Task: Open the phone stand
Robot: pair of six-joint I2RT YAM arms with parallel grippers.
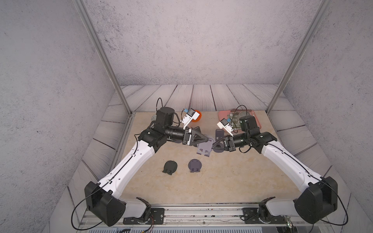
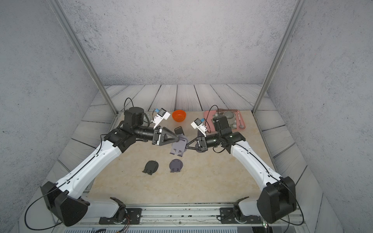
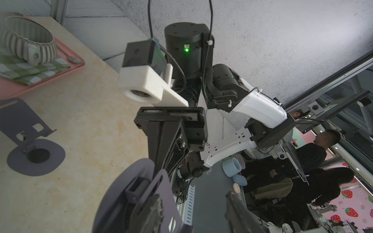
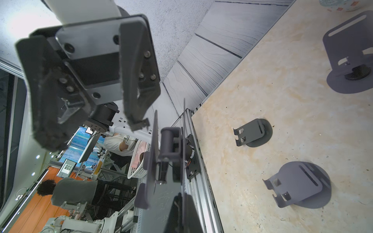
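Observation:
A purple phone stand is held above the table, its two flat parts lying close together, nearly parallel, with the hinge between them in the right wrist view. My right gripper is shut on the thin edge of one part; in the left wrist view its fingers pinch that stand. My left gripper stands open at the stand's other side, its fingertips close to the plates; whether they touch is unclear. Folded on the table lie a purple stand and a dark stand.
Behind the grippers, an unfolded purple stand and another unfolded stand stand on the table. An orange bowl and a pink tray with cup and cloth are at the back. The front right of the table is clear.

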